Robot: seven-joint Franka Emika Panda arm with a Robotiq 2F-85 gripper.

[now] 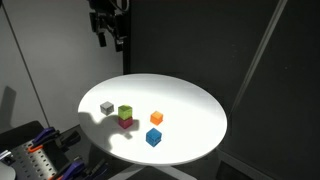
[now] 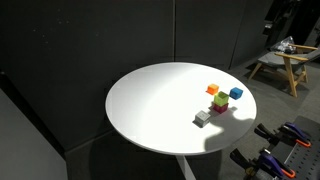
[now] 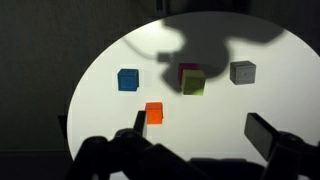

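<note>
A green cube (image 1: 125,112) rests on top of a dark red cube (image 1: 125,124), making a small stack on the white round table (image 1: 185,95). Left of the stack in exterior view 1 lies a grey cube (image 1: 107,107); an orange cube (image 1: 157,118) and a blue cube (image 1: 154,137) lie to its right. High above the table hangs my gripper (image 1: 110,42), well clear of every cube. In the wrist view the fingers are spread wide, the gripper open with tabletop and the orange cube seen between its fingers.
The far and right parts of the tabletop (image 2: 150,95) are bare. Beyond the table in exterior view 2 stands a wooden chair (image 2: 290,68). Dark equipment with blue parts (image 1: 72,171) sits on the floor side near the robot's base.
</note>
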